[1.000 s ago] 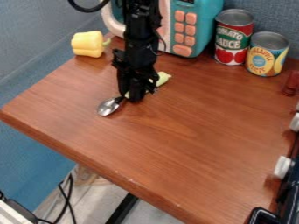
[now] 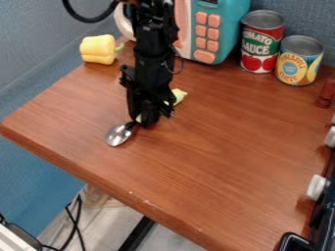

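My black gripper (image 2: 148, 116) hangs low over the wooden table (image 2: 197, 176), just right of a silver spoon (image 2: 119, 134) whose handle runs under it. A pale yellow-green cloth or object (image 2: 178, 96) peeks out behind the gripper. The fingertips are dark and overlapping in view, so whether they are open or shut on the spoon is unclear.
A yellow bell pepper lies at the back left. A teal toy microwave (image 2: 210, 29), a tomato can (image 2: 261, 42), a second can (image 2: 299, 61) and a red bottle (image 2: 326, 94) line the back. A black appliance (image 2: 314, 221) is at front right. The middle right is clear.
The gripper has moved slightly down and toward the front, and the spoon's bowl has shifted a little toward the front with it.
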